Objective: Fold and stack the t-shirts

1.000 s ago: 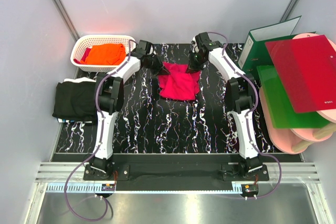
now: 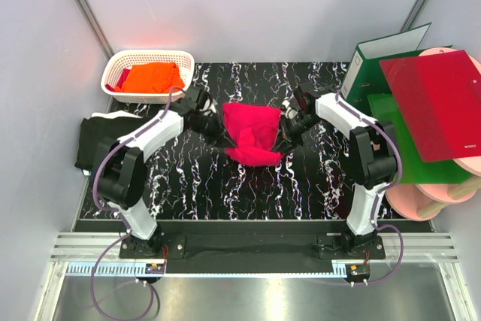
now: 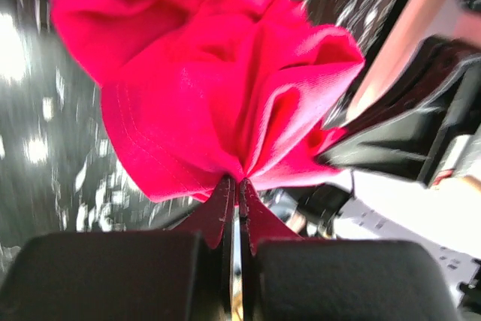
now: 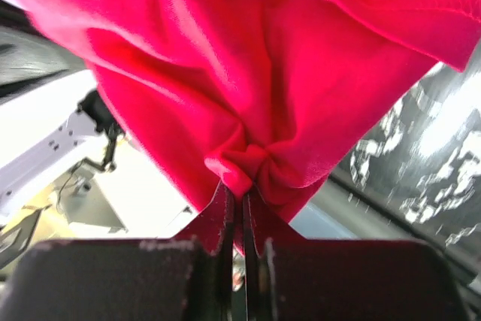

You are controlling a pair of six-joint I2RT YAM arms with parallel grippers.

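A pinkish-red t-shirt [image 2: 254, 127] lies partly on the dark marbled table, its near edge lifted between my two grippers. In the top view my left gripper [image 2: 231, 143] is at the shirt's near left corner and my right gripper [image 2: 281, 148] at its near right. Seen from the left wrist, the cloth [image 3: 218, 88] gathers to a point at the shut fingertips of that gripper. The right wrist view has bunched red fabric [image 4: 248, 159] pinched between the right gripper's shut fingers. Folded dark cloth [image 2: 96, 143] lies at the table's left side, partly behind the left arm.
A white basket [image 2: 110, 80] holding orange and red cloth [image 2: 154, 77] stands at the back left. Green and red binders [image 2: 436, 103] and a pinkish shelf [image 2: 409, 202] crowd the right side. Bare table [image 2: 240, 201] shows in front of the shirt.
Both grippers have come from the back of the table toward the front, drawing the held edge of the red shirt with them. More of the shirt now shows spread behind them.
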